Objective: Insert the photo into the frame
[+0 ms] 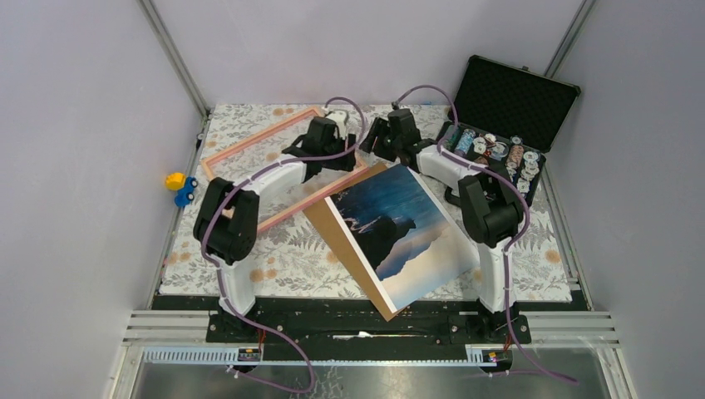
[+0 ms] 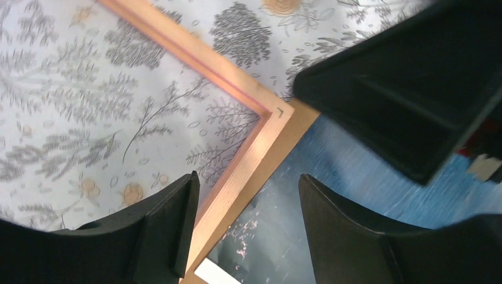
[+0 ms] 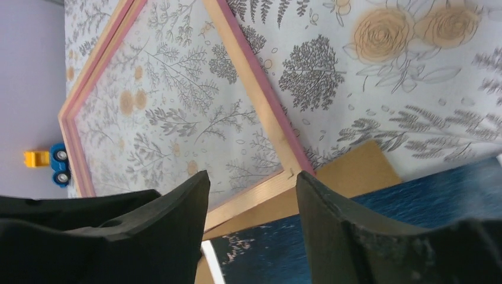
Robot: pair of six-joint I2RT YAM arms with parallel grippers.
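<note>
The pink wooden frame (image 1: 264,133) lies empty on the floral mat at left-centre, its near right corner resting on or beside the tan backing board (image 1: 337,248). The photo (image 1: 399,233) of blue water and dark rock lies on that board, right of the frame. My left gripper hangs over the frame's right corner (image 2: 275,115), fingers parted, nothing seen between them. My right gripper is above and beside the same corner (image 3: 296,168), also parted and empty, with the other gripper's dark body partly in its view at lower left.
An open case of poker chips (image 1: 507,170) sits at back right. A blue and yellow toy (image 1: 184,193) stands at the left edge. Both arms are close together near the back middle. Bare mat (image 1: 274,274) shows at the front left.
</note>
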